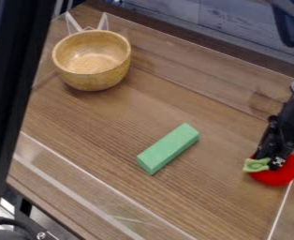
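Observation:
At the right edge my black gripper (267, 154) reaches down over a red round object (280, 172) on the wooden table. A small light green piece (257, 165) shows at the fingertips, against the red object; the gripper looks shut on it, though the fingers partly hide it. A green block (169, 148) lies apart on the table to the left.
A tan bowl (90, 66) sits at the back left. The middle of the wooden table (150, 103) has the green block on it. A wall (199, 19) runs along the back, and a dark vertical band borders the left side.

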